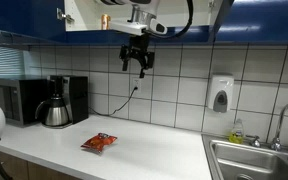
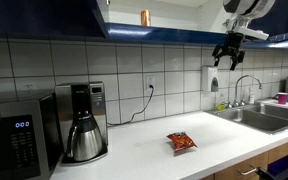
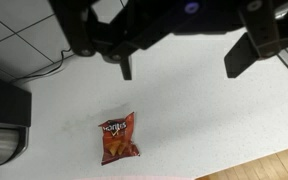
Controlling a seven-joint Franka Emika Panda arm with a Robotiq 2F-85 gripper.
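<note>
A red Doritos chip bag [image 3: 119, 137] lies flat on the white counter, below my gripper in the wrist view. Its fingers [image 3: 125, 67] are spread wide, and only bare counter shows between them. From outside, the gripper [image 1: 137, 64] hangs high near the upper cabinets, well above the bag [image 1: 99, 142]. The other exterior view has the bag [image 2: 181, 142] near the middle of the counter, with the gripper [image 2: 228, 56] raised at the upper right.
A coffee maker with a steel carafe [image 2: 85, 137] and a black microwave [image 2: 19, 140] stand at the left. Upper cabinets [image 2: 184, 36] are close to the arm. On the right are the sink [image 1: 246, 160], faucet and wall dispenser [image 1: 220, 93]. Counter around the bag is clear.
</note>
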